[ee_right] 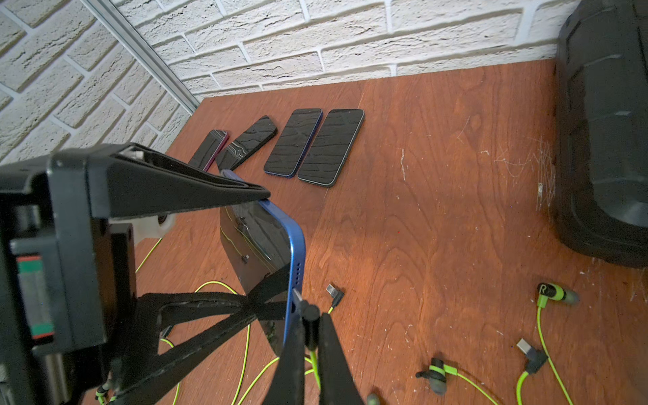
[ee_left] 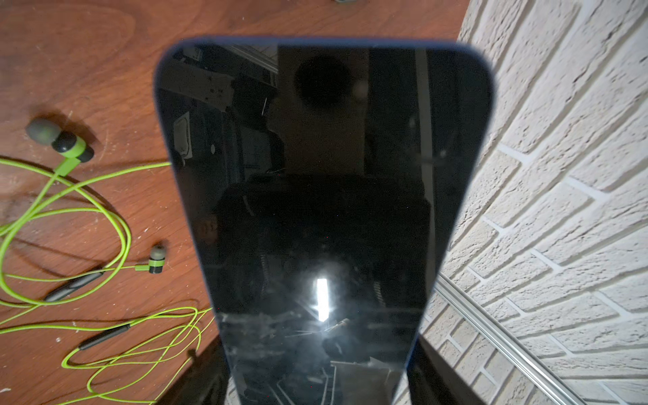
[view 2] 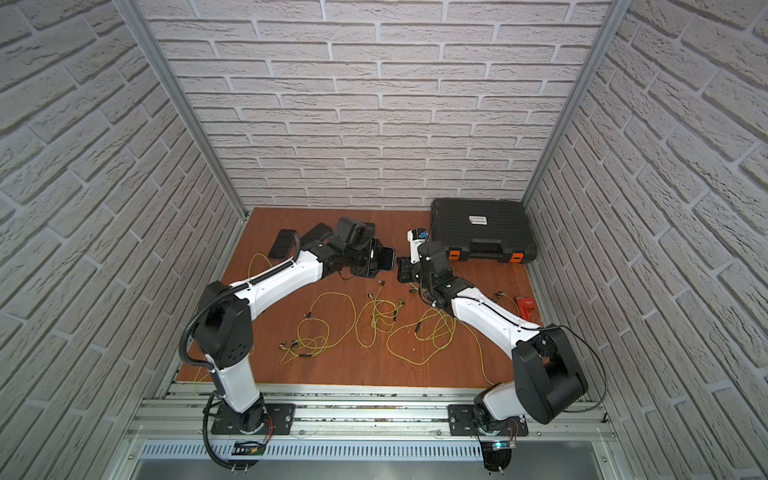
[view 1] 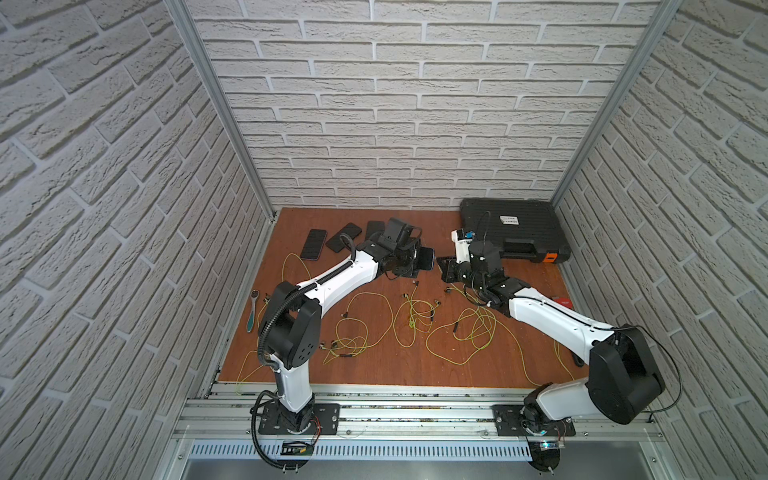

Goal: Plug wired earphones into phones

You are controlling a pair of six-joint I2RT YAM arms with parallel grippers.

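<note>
My left gripper (view 1: 412, 257) is shut on a blue-edged phone (ee_left: 324, 202), held in the air, its port end toward the right side. My right gripper holds a green-cabled earphone plug (ee_right: 309, 317) at its fingertips, its metal tip at or just before the phone's bottom edge; whether it is inserted I cannot tell. More green wired earphones (ee_right: 553, 293) with small plugs (ee_right: 533, 354) lie loose on the table below.
Several phones (ee_right: 330, 147) lie at the back left of the wooden table (ee_right: 438, 202). A black case (ee_right: 600, 135) stands at the back right. Brick walls enclose the table on three sides.
</note>
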